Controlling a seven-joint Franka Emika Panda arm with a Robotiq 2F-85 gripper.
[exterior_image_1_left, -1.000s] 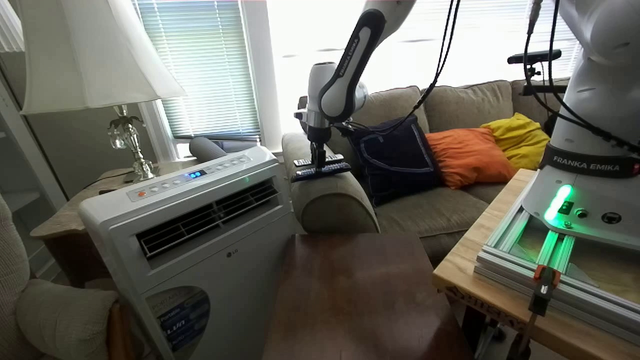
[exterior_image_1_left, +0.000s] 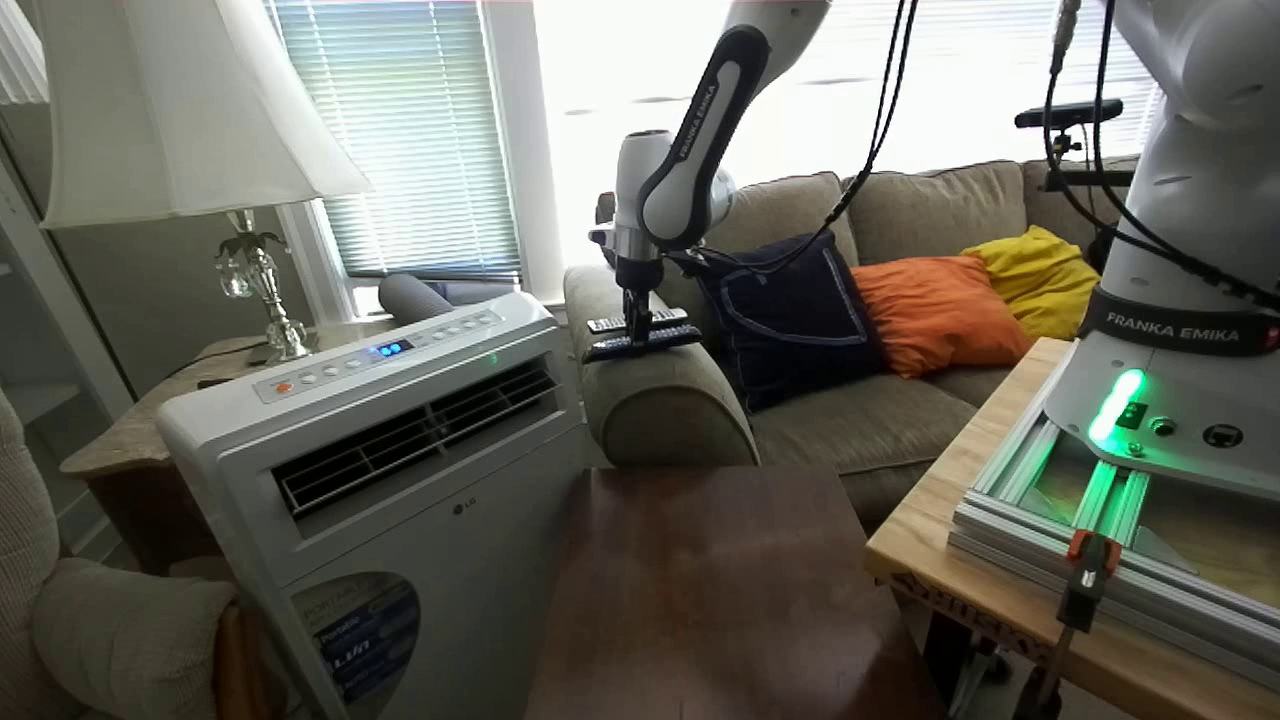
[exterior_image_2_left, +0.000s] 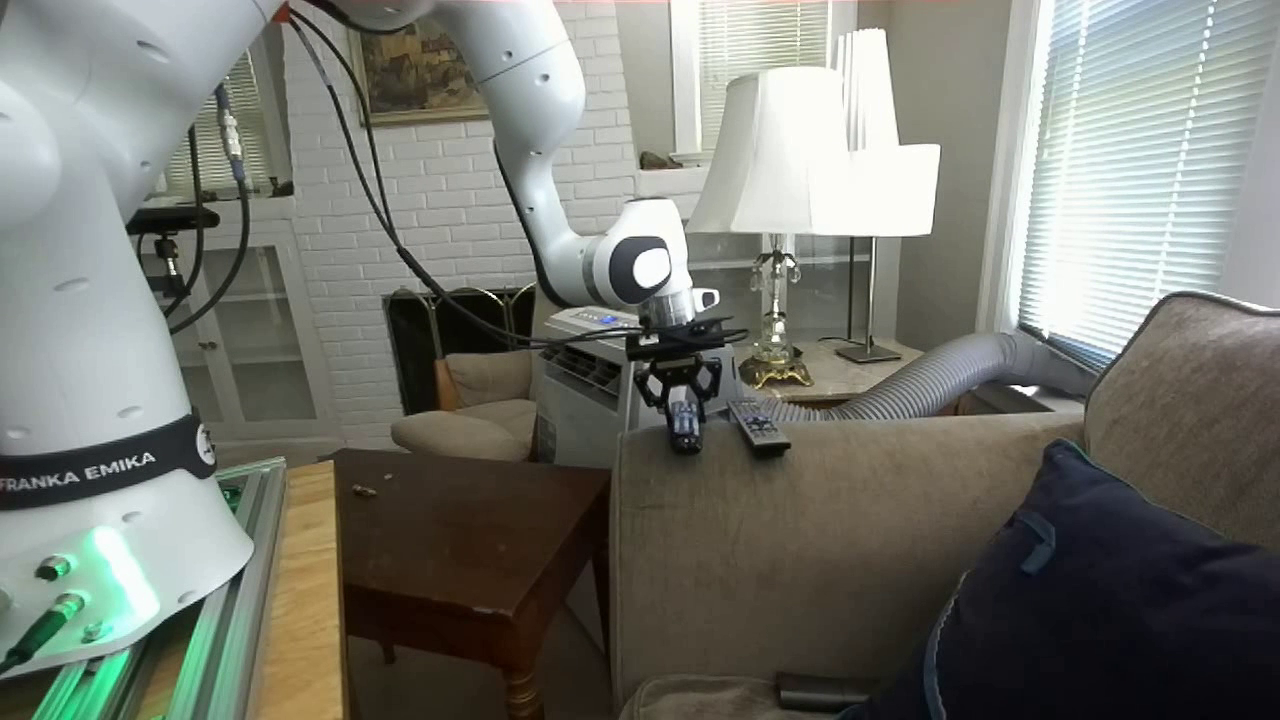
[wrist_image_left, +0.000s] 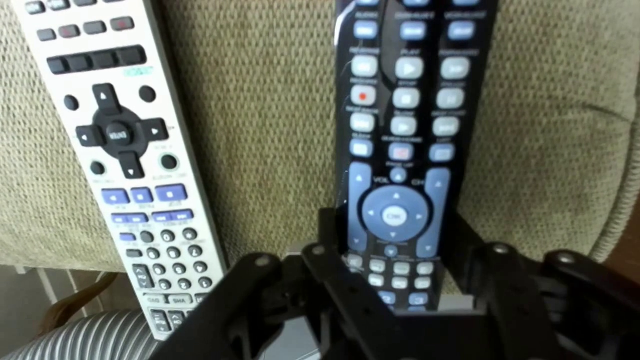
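Note:
A black remote (wrist_image_left: 403, 126) with blue and grey buttons lies across the sofa's armrest (exterior_image_2_left: 846, 462). My gripper is shut on it, one finger (wrist_image_left: 328, 231) against each long side, near its round blue pad. The remote still looks to be on or very close to the armrest fabric; any gap below it is hard to tell. Beside it, apart from the gripper, rests a silver-white remote (wrist_image_left: 129, 144) with dark buttons. From the side, the gripper (exterior_image_1_left: 637, 330) points straight down over the black remote (exterior_image_1_left: 644, 343).
A white air conditioner (exterior_image_1_left: 396, 420) stands close beside the armrest, its grey hose (exterior_image_2_left: 948, 370) running behind. A bare brown wooden table (exterior_image_1_left: 720, 576) is in front. Dark blue (exterior_image_1_left: 798, 318), orange (exterior_image_1_left: 942, 312) and yellow (exterior_image_1_left: 1039, 278) pillows lie on the sofa.
The gripper and wrist have come down very slightly at the black remote. Both remotes appear in the same place.

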